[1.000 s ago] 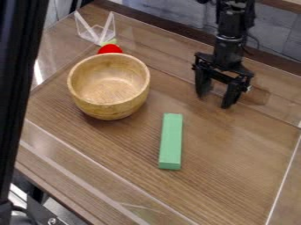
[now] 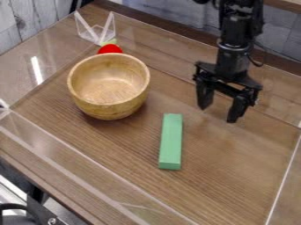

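My black gripper [image 2: 226, 98] hangs low over the wooden table at the right of the camera view, open, with its fingers spread. A green rectangular block [image 2: 171, 142] lies lengthwise below and left of it, apart from it. A wooden bowl [image 2: 108, 107] stands at the left, and a small red object [image 2: 109, 48] with a pale top lies behind it, near a white wire-like shape.
The right and front of the table [image 2: 235, 176] are bare. A grey wall runs along the back right behind the arm.
The bowl and green block have not moved.
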